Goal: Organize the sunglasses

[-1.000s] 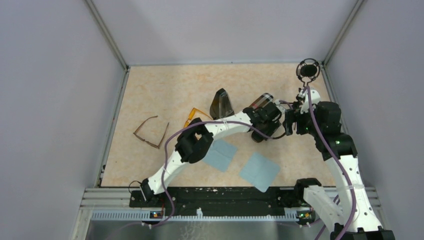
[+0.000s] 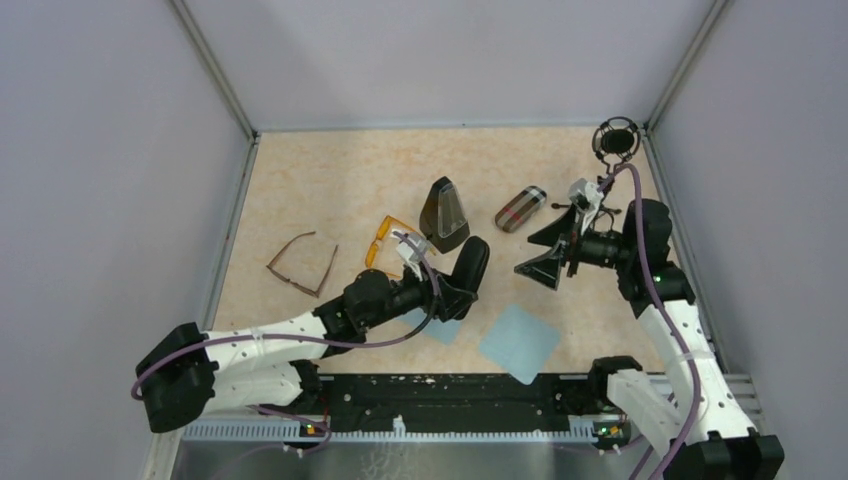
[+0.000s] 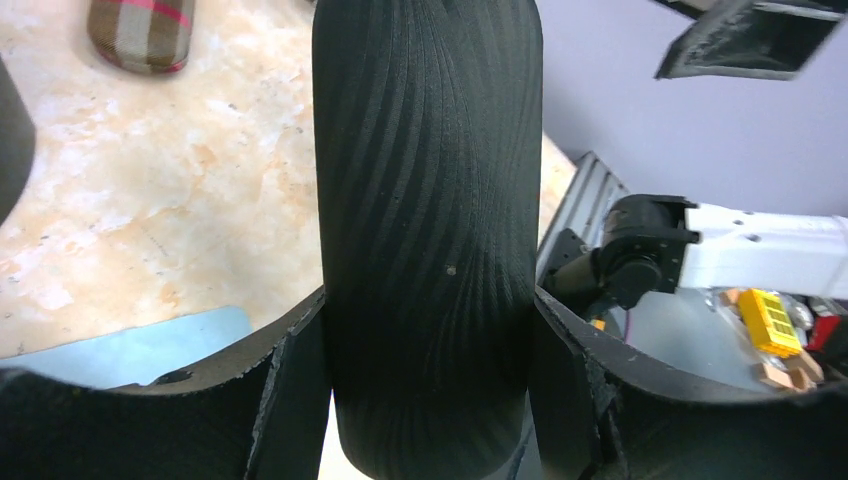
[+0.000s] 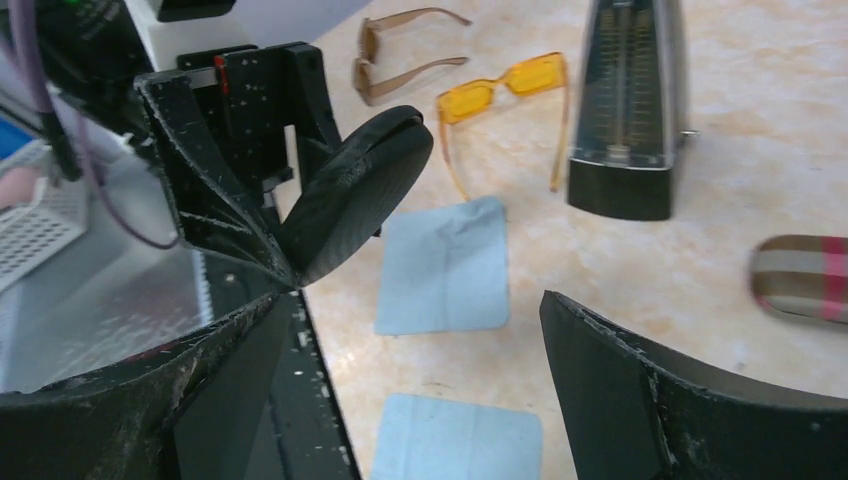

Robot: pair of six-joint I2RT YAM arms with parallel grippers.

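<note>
A long black glasses case [image 3: 425, 200] is held between the fingers of my left gripper [image 2: 460, 292], raised over the middle-front of the table, above a blue cloth. My right gripper [image 2: 542, 255] stands open and empty to its right. Brown sunglasses [image 2: 300, 280] lie unfolded at the left; yellow-lensed glasses [image 4: 530, 75] lie near the centre, partly hidden by the left arm in the top view. A dark tall case with a clear window [image 2: 443, 215] stands behind them. A plaid case [image 2: 520, 208] lies right of it.
Two blue cloths [image 2: 520, 340] [image 4: 445, 270] lie along the front. A black round stand [image 2: 617, 140] is at the back right. The back left of the table is clear.
My left gripper has moved left and turned upward with the black case between its fingers. My right gripper has moved left and now shows spread fingers.
</note>
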